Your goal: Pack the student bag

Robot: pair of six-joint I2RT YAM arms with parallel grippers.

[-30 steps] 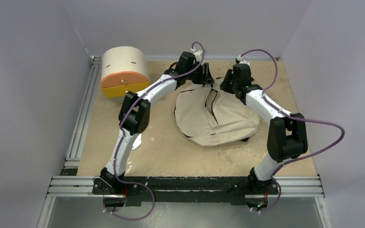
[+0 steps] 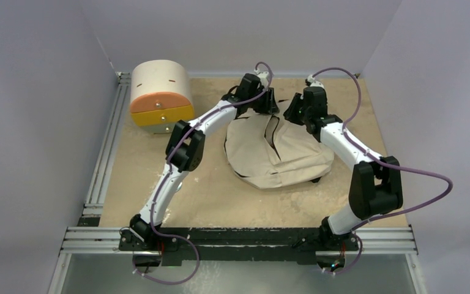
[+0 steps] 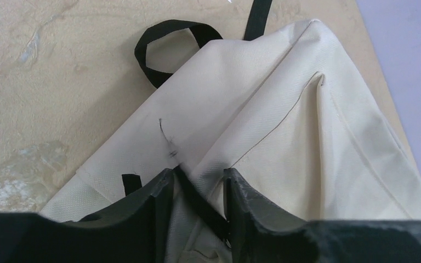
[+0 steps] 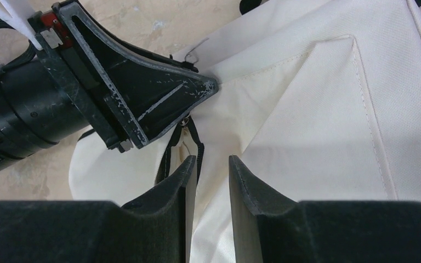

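A cream cloth bag point(image 2: 251, 153) lies flattened on the table, a dark zipper running down its middle. My left gripper is low over its upper part, part open, with a seam and the dark zipper point(image 3: 203, 208) seen between its fingers; whether it touches them I cannot tell. My right gripper is part open above the bag's upper right, nothing clear between its fingers. In the right wrist view the left gripper's housing sits at upper left, over the zipper's end. Black straps point(image 3: 257, 16) stick out beyond the bag's top edge.
A rounded drawer box point(image 2: 159, 89) with orange and yellow fronts stands at the back left. The tabletop point(image 2: 134, 177) is bare at left and front, except for a small white object beside the left arm. Walls rise at the back and both sides.
The left arm has moved slightly right and toward the front. The right arm has shifted slightly right and toward the front too. The bag looks unchanged.
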